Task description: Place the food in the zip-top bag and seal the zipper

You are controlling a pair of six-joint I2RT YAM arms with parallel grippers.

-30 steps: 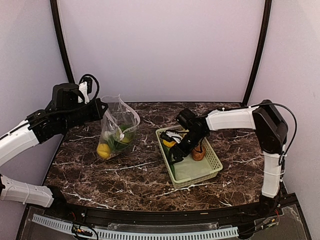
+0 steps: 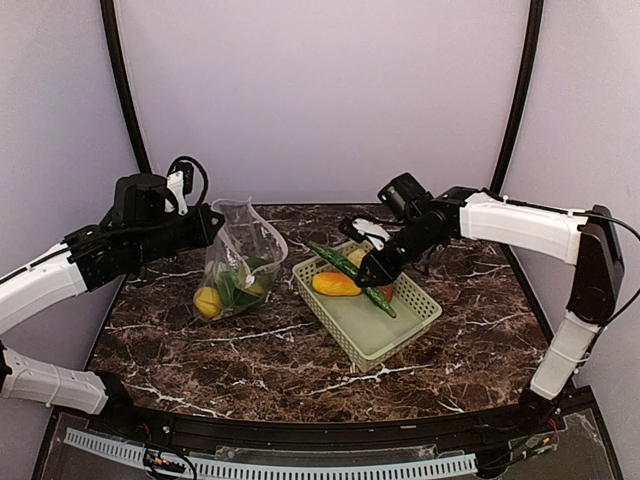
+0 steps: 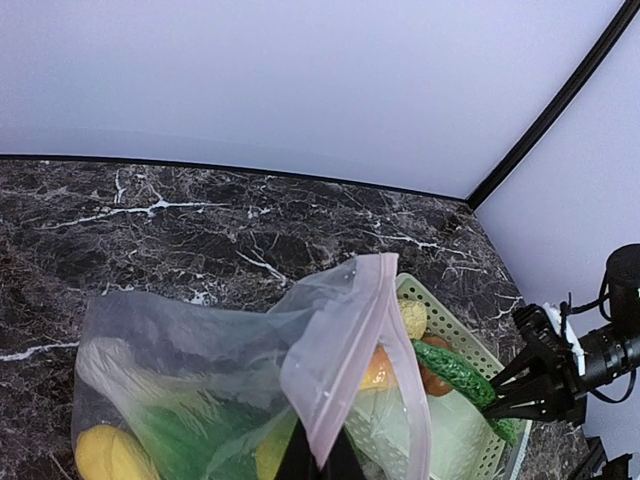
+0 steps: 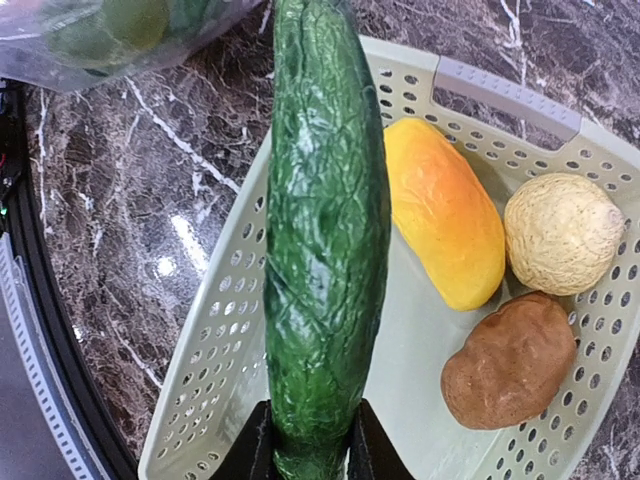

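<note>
A clear zip top bag (image 2: 240, 255) stands at the left of the table, mouth upward, with a yellow item (image 2: 208, 301) and green food inside. My left gripper is shut on the bag's rim (image 3: 325, 425), holding it up. Over the basket, my right gripper grips a long green cucumber (image 4: 325, 220) near its middle. The cucumber's far end points toward the bag, outside it. In the basket (image 2: 385, 345) lie a yellow mango-like fruit (image 4: 445, 215), a round pale item (image 4: 562, 232) and a brown lumpy one (image 4: 512, 362).
Bare marble tabletop (image 2: 290, 375) lies in front of the bag and the basket. A narrow strip of table separates the two. The basket's perforated wall (image 4: 215, 320) stands on the side facing the bag.
The right gripper has raised the cucumber from the basket's left side and swung it so it slants across the basket. The basket has shifted slightly left; the left gripper and bag top moved slightly right.
</note>
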